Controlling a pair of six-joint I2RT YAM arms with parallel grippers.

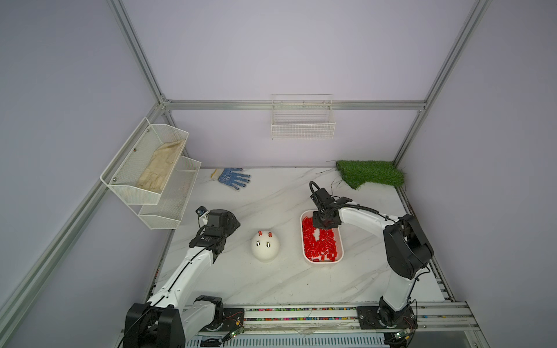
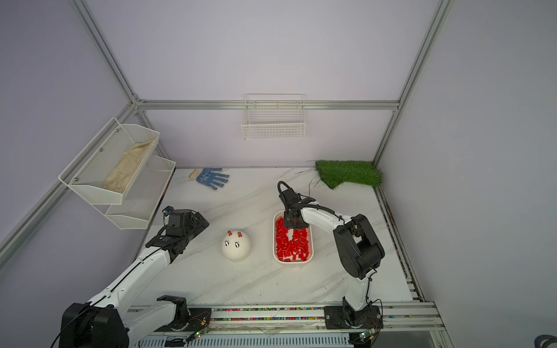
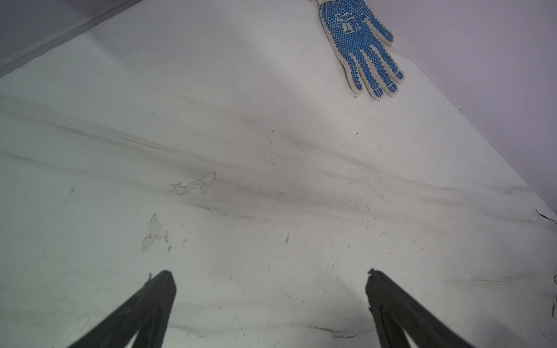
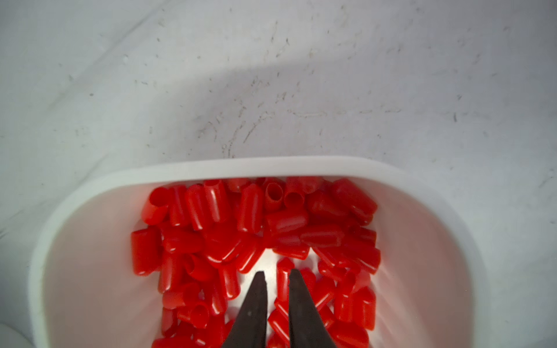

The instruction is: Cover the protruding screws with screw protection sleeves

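Note:
A white round dome (image 1: 265,255) on the table carries two bare metal screws, a left one (image 1: 258,244) and a right one (image 1: 268,244). Behind them, red sleeves cover two screws. Many loose red sleeves (image 4: 250,208) fill the white tub (image 4: 255,168). Over the tub's back part, my right gripper points down, its fingertips narrowly parted. A red sleeve (image 4: 283,272) shows in that gap; whether it lies between the tips or below them I cannot tell. My left gripper is wide open above bare table, holding nothing.
Towards the back lie a blue-dotted glove (image 1: 233,177) and a green turf mat (image 1: 371,173). White wire shelves (image 1: 152,211) stand at left. Table around the dome and in front of the tub is clear.

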